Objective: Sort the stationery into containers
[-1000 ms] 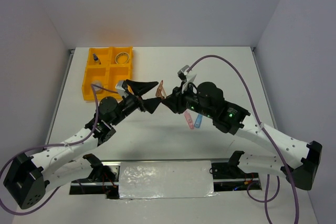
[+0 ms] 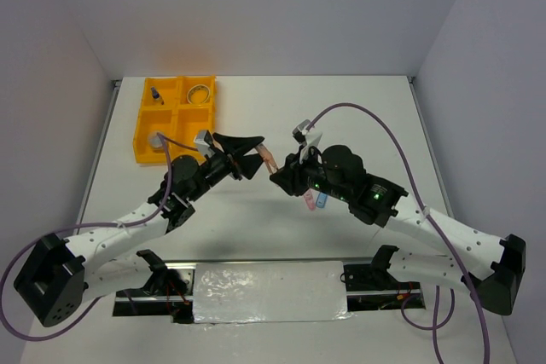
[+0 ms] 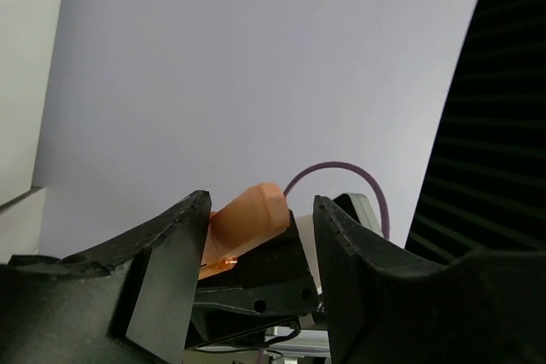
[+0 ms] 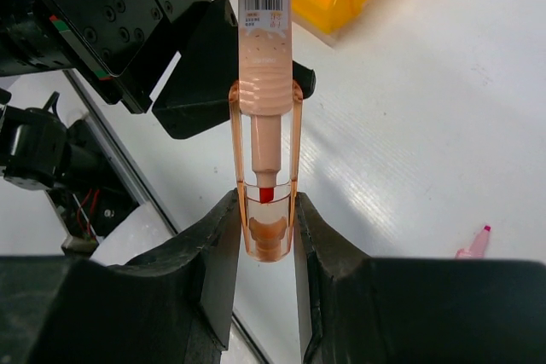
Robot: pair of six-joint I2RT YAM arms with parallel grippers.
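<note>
An orange pen-like item [image 4: 265,66] with a barcode label and a clear orange-tinted holder round its lower part stands between the two arms. My right gripper is shut on the clear lower end, one finger each side. At the other end, my left gripper [image 2: 254,158] has its fingers apart, the item's body reaching between them. The same orange body [image 3: 252,221] shows between the left fingers in the left wrist view, with a gap toward the right finger [image 3: 331,249]. Both grippers are raised over the white table.
An orange divided box [image 2: 177,117] at the back left holds a tape roll [image 2: 198,94], a dark small bottle [image 2: 156,95] and a pale round thing [image 2: 155,139]. A pink item [image 2: 310,200] and a blue item [image 2: 322,199] lie by the right gripper. The back right is clear.
The orange item has turned in the top view and now slants straight from the right gripper toward the left fingers. Both arms have shifted slightly right; the right gripper is a little lower in view.
</note>
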